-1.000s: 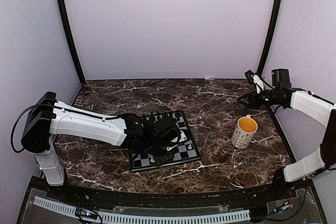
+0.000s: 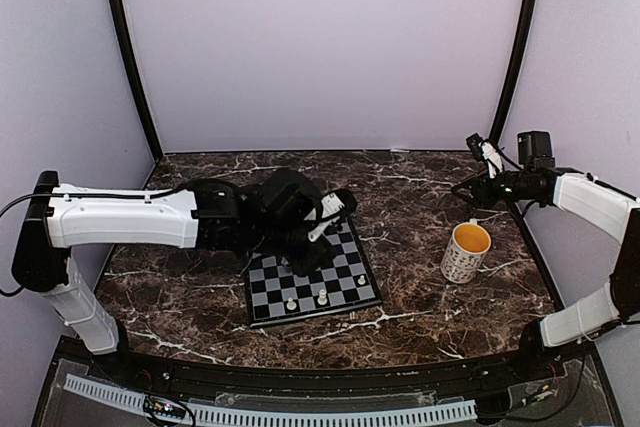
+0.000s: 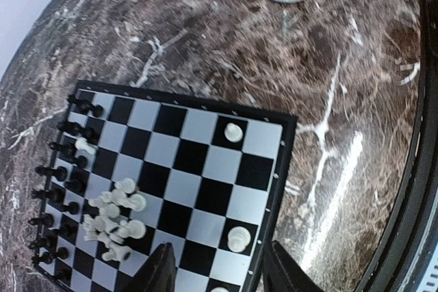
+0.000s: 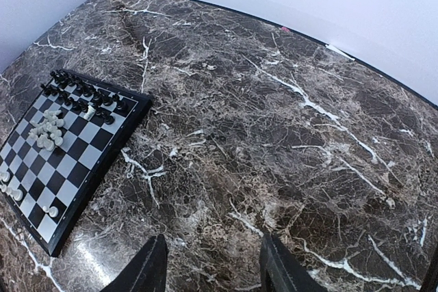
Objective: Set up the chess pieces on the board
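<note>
Over the checkered board (image 3: 183, 145) my left gripper stands open and raised, with empty space between its fingers. In the left wrist view, white pieces stand singly on squares along the near side: one (image 3: 233, 132) near the corner, another (image 3: 239, 239) and a third at the bottom edge. A loose cluster of white pieces (image 3: 113, 220) lies mid-board, some toppled. Black pieces (image 3: 60, 169) line the far edge in two rows, with a single white piece (image 3: 85, 146) beside them. Off to the right, my right gripper is open over bare table, holding nothing.
A white patterned cup (image 2: 462, 259) with an orange inside stands right of the board, in front of the right gripper. Marble table (image 2: 420, 317) lies clear between board and cup. In the top view, the left arm hides much of the board.
The left gripper has drawn up and back from the board's near edge, uncovering white pieces there in the top view. The right arm and the cup look unmoved.
</note>
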